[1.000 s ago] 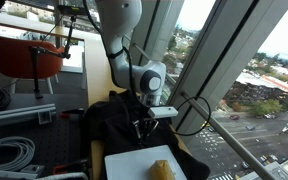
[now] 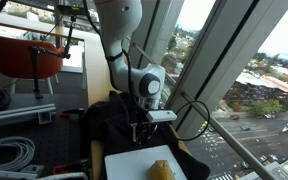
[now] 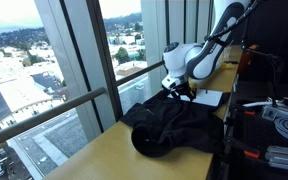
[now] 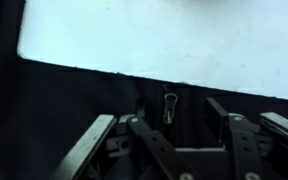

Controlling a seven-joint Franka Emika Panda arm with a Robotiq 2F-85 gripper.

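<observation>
Black cloth, perhaps a garment or bag, fills most of the wrist view. A small metal zipper pull lies on it. My gripper stands open around the pull, its dark fingers apart on either side with a gap to each. Whether the fingertips touch the cloth is hard to tell. In exterior view 1 the gripper is low over the cloth, beside the near board. Exterior view 2 shows the cloth spread along the wooden table, partly below the arm.
A white board lies just beyond the fingers, with a tan object on it. A dark rounded form rises at the cloth's near end. Windows line one side. Bare tabletop shows in front of the cloth.
</observation>
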